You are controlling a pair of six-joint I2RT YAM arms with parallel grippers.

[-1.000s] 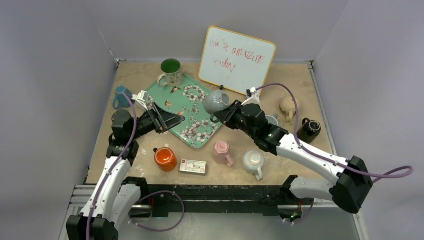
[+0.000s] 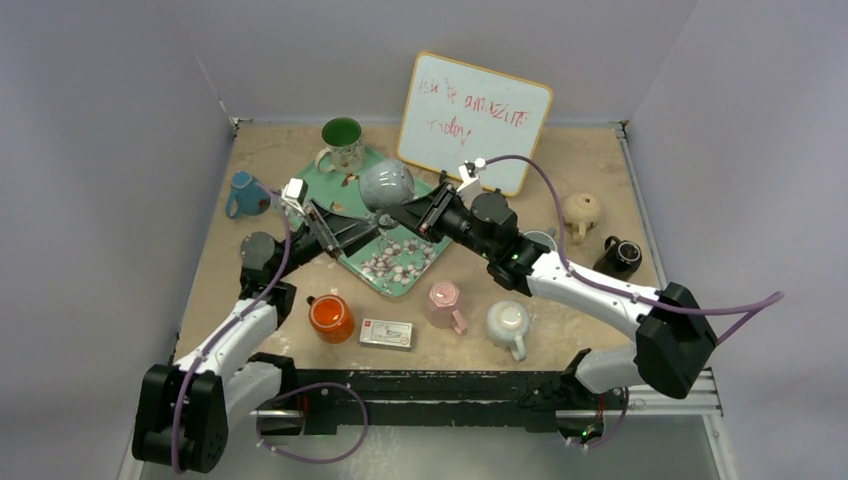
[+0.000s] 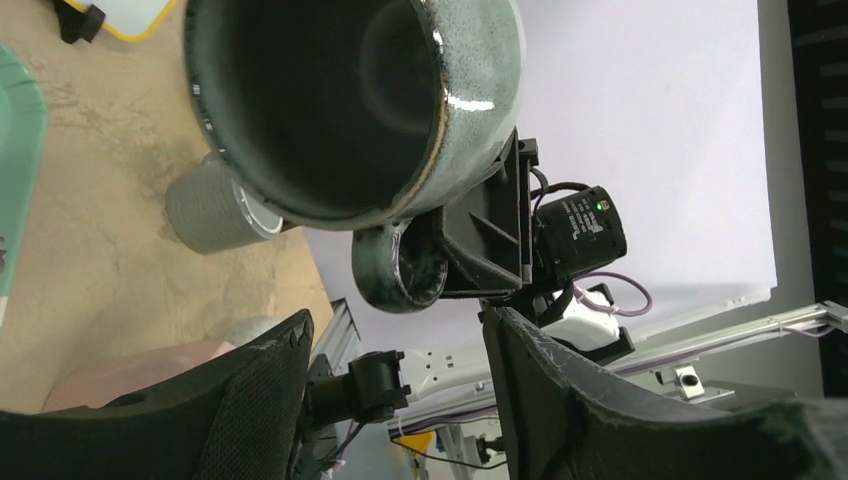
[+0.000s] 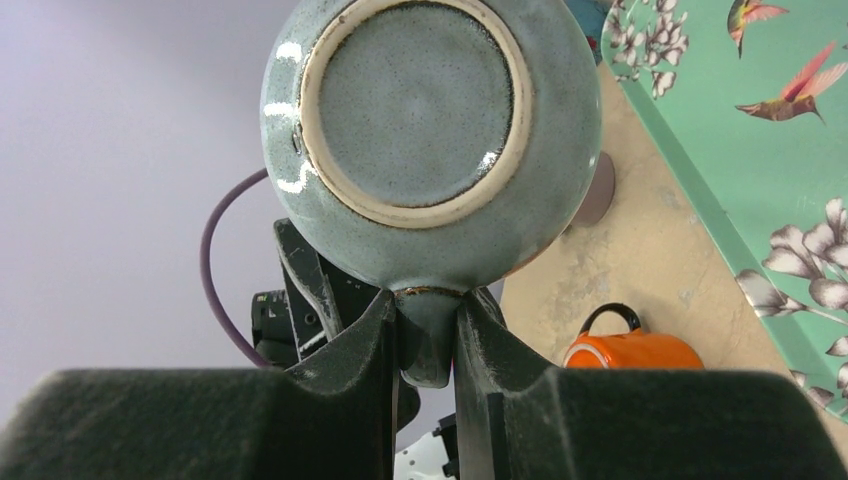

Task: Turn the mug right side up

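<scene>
A grey glazed mug [image 2: 386, 183] is held in the air over the green tray [image 2: 360, 266] by my right gripper, shut on its handle, with the mug's underside facing the right wrist camera. In the left wrist view the mug's dark opening [image 3: 320, 100] faces toward my left gripper, and a handle loop hangs just beyond the fingers. My left gripper is open, with nothing between its fingertips, close to the mug.
An orange mug [image 2: 331, 318], a box [image 2: 386, 334], a pink mug [image 2: 443, 305] and a white mug [image 2: 508, 325] line the front. Several other mugs and pots stand at the sides and back. A whiteboard [image 2: 474, 110] stands behind.
My right gripper has carried the grey mug leftward, turning it. My left gripper has moved rightward, toward the mug.
</scene>
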